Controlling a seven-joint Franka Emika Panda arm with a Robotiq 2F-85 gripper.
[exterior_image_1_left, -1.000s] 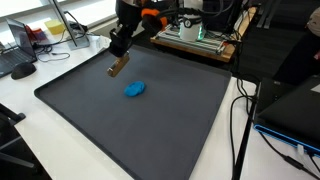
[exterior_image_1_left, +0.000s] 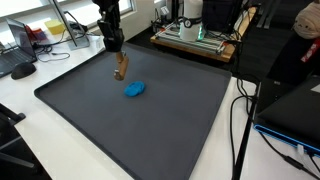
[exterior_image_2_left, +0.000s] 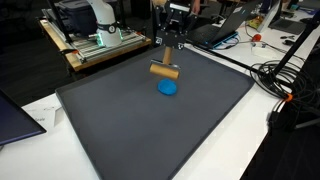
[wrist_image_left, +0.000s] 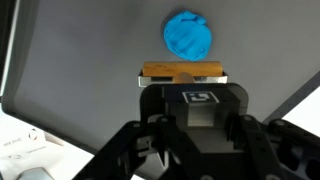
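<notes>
A wooden block (exterior_image_2_left: 164, 71), tan and longish, hangs above the grey board, and my gripper (exterior_image_2_left: 170, 64) is shut on it. In the first exterior view the block (exterior_image_1_left: 121, 67) points downward below the dark gripper (exterior_image_1_left: 118, 53). From the wrist the block (wrist_image_left: 160, 69) lies crosswise in front of the gripper, with a light metal edge along it. A round blue item (wrist_image_left: 187, 36), perhaps cloth, rests flat on the board just ahead of the block, apart from it; the second exterior view also has this blue item (exterior_image_2_left: 167, 87).
The grey board (exterior_image_1_left: 150, 125) is otherwise bare, with wide free room at its near side. Black cables (exterior_image_2_left: 285, 85) run along the far right in the second exterior view. A wooden stand (exterior_image_1_left: 205, 42) with tools is behind the board.
The block has swung from a slant to nearly upright in the first exterior view and shifted slightly. The arm above it has moved too; the blue item has stayed put.
</notes>
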